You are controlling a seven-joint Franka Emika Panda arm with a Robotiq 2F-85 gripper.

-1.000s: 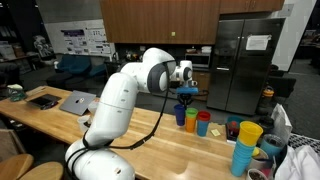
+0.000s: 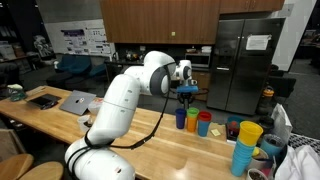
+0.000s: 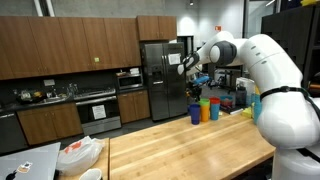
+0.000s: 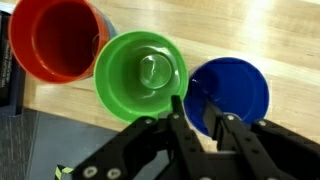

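Note:
A blue cup (image 4: 232,90) stands at the right in the wrist view, its opening facing up. Beside it are a green cup (image 4: 140,75) and a red cup (image 4: 60,40). My gripper is part open at the blue cup's left rim: one finger (image 4: 178,106) lies by the gap between green and blue, the other (image 4: 212,115) reaches over the blue opening. Whether either touches the cup cannot be told. From outside, the gripper (image 2: 185,99) appears just above the blue cup (image 2: 181,119), at the left end of the cup row.
Stacked yellow and blue cups (image 2: 245,145) stand at the table's right, near a white cloth or bag (image 2: 298,158). An open laptop (image 2: 77,102) sits on the left. Bare wooden tabletop (image 3: 185,150) stretches in front of the cup row. No one is behind the table.
Over the last second my gripper has come down slightly toward the blue cup. The cups appear to stand where they were.

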